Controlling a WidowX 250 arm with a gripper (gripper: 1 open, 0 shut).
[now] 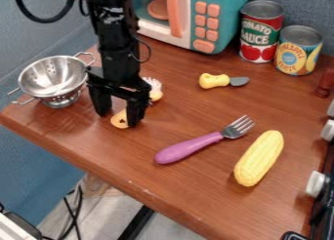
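My black gripper [120,100] is lowered at the left-middle of the wooden table, its fingers apart over a yellow object [120,121] with a pale upper part [154,85], partly hidden behind it. Whether the fingers touch it cannot be told. A steel colander [53,73] stands to its left. A purple-handled fork [189,146] and a yellow corn cob [260,158] lie to the right, nearer the front.
At the back are a teal toy microwave [194,15], two cans [261,34] and a small yellow-handled utensil [216,81]. A dark appliance edges the right side. The table's front middle [156,190] is clear.
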